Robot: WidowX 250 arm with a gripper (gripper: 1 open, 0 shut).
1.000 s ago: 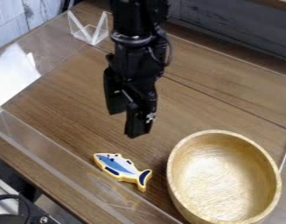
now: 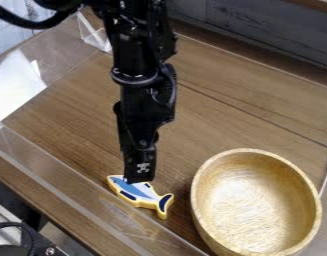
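Note:
My black gripper [image 2: 136, 170] hangs low over the wooden table, its fingertips just above the middle of a flat toy fish [image 2: 146, 200], blue and white with a yellow edge. The fingers are open; whether they touch the fish cannot be seen clearly. To the right of the fish stands a light wooden bowl [image 2: 255, 200], empty.
The table [image 2: 219, 110] is clear behind the bowl and around the arm. A clear barrier runs along the near left edge, and a white sheet [image 2: 11, 85] lies at the far left. A dark cable curves at the bottom left.
My gripper has come down and slightly to the left, toward the fish. The fish and the bowl have not moved.

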